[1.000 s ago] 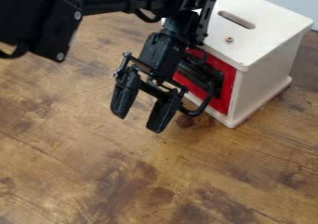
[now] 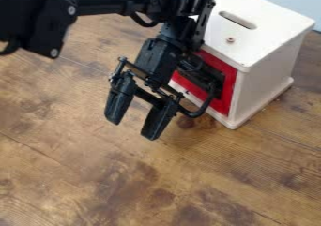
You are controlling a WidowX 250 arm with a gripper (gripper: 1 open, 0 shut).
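My black gripper (image 2: pixel 137 112) hangs over the wooden floor, just left and in front of a white box (image 2: pixel 254 70). Its two fingers are spread apart with bare floor showing between them. The box has a red front panel (image 2: pixel 222 100), largely hidden behind my wrist and cables, and a slot and small knob on its sloped top.
The wooden floor (image 2: pixel 75 164) is clear to the left and in front. A pale wall lies behind the box at the upper right. A small dark round shape (image 2: pixel 187 122) sits by the box's front foot, too unclear to identify.
My gripper has moved slightly left and a little downward in the view. The box has stayed where it was.
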